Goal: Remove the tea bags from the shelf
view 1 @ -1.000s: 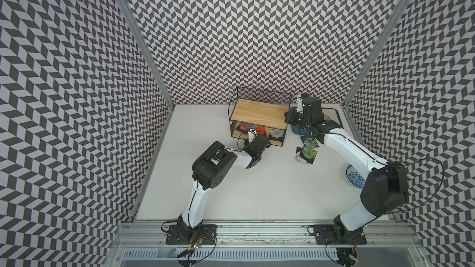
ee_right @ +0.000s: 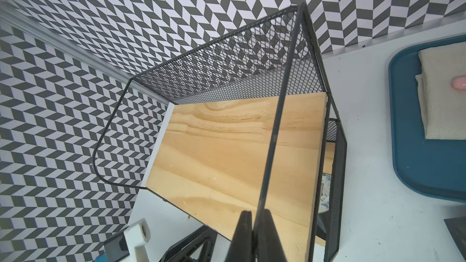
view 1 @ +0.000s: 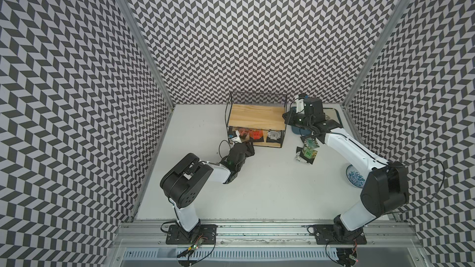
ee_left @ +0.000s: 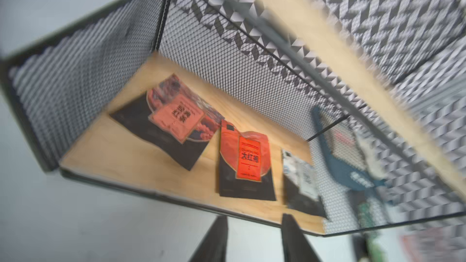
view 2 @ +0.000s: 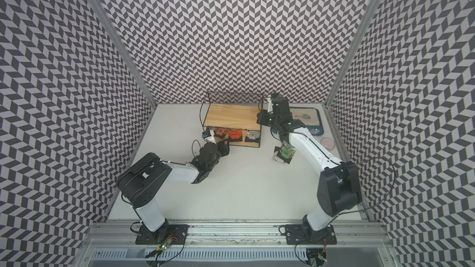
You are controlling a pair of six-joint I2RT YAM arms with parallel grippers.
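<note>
The shelf (view 1: 257, 116) is a black mesh frame with two wooden boards. Three tea bags lie apart on its lower board: a dark red one (ee_left: 177, 116) at the left, an orange-red one (ee_left: 246, 162) in the middle and a grey-white one (ee_left: 302, 182) at the right. In front of the shelf, my left gripper stands partly open with nothing between its fingers. My right gripper is shut on the thin black rod (ee_right: 277, 121) of the shelf's upper frame, at the shelf's right side.
Green tea bags (view 1: 308, 152) lie on the table right of the shelf. A blue tray (ee_right: 403, 160) with a folded cloth (ee_right: 444, 111) stands behind them. A blue-patterned bowl (view 1: 354, 176) is at the right. The front middle of the table is clear.
My left gripper has pulled back from the shelf, moving left and towards the front. The shelf has turned slightly, its left end coming forward. My right gripper stays almost still at the rod.
</note>
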